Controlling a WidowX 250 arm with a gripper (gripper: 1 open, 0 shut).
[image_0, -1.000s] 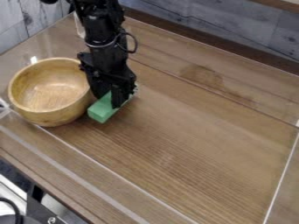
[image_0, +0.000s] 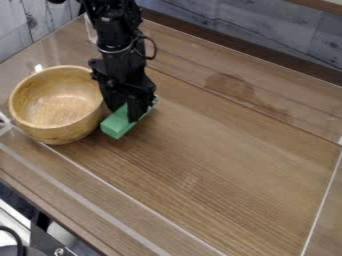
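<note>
My black gripper (image_0: 130, 103) points down from the black arm at the upper middle and is shut on a green object (image_0: 122, 123), which it holds low over or on the wooden table, right beside the right side of a tan oval bowl (image_0: 51, 110). The fingertips partly cover the green object's top, and whether it touches the table is unclear.
The wooden table (image_0: 234, 160) is clear to the right and front. A wooden wall stands along the back right. A white object is partly hidden behind the arm at the upper left, and black cables lie at the lower left edge.
The gripper and green object have barely moved since about a second ago.
</note>
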